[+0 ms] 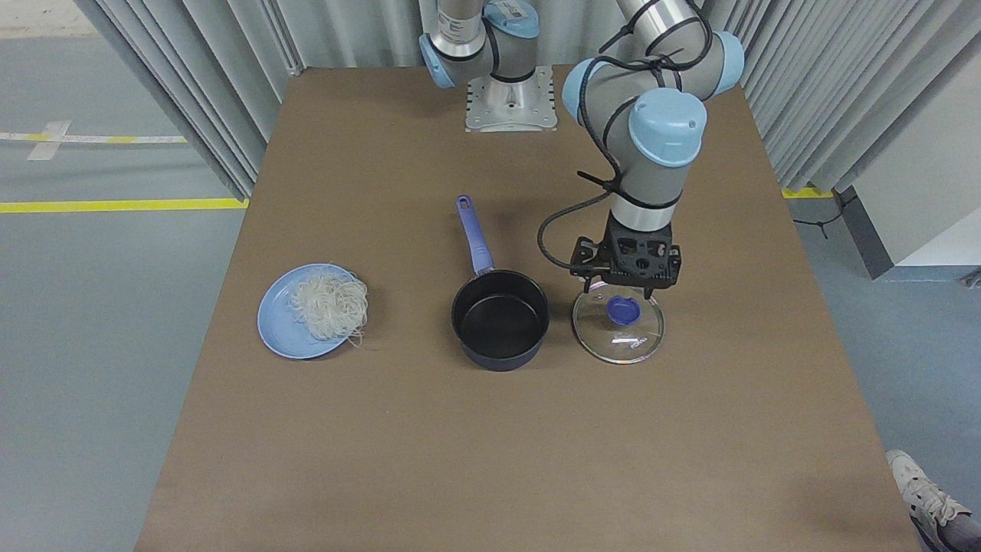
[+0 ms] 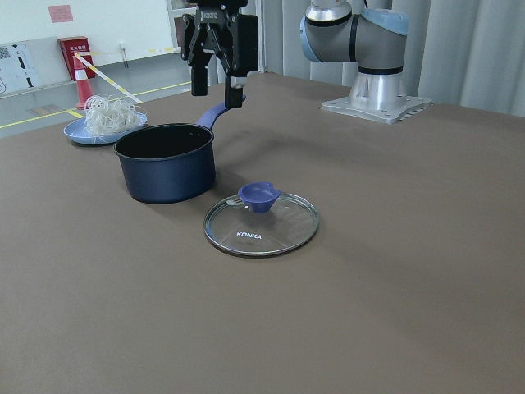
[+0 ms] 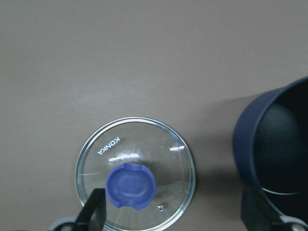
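Note:
A clear glass lid (image 1: 618, 333) with a blue knob (image 3: 130, 186) lies flat on the table, beside a dark saucepan (image 1: 499, 326) with a blue handle. My gripper (image 1: 616, 287) hangs above the lid, open, its fingertips apart with nothing between them; in the left view the gripper (image 2: 215, 78) is well clear of the table. In the wrist view the knob sits below, between the fingers, and the pan is at the right. A blue plate (image 1: 280, 322) with white noodles (image 1: 329, 305) stands left of the pan.
My own arm on a metal base (image 1: 510, 115) stands at the back of the brown table (image 1: 497, 460). The front half of the table is clear. A person's shoe (image 1: 924, 492) shows beside the right edge.

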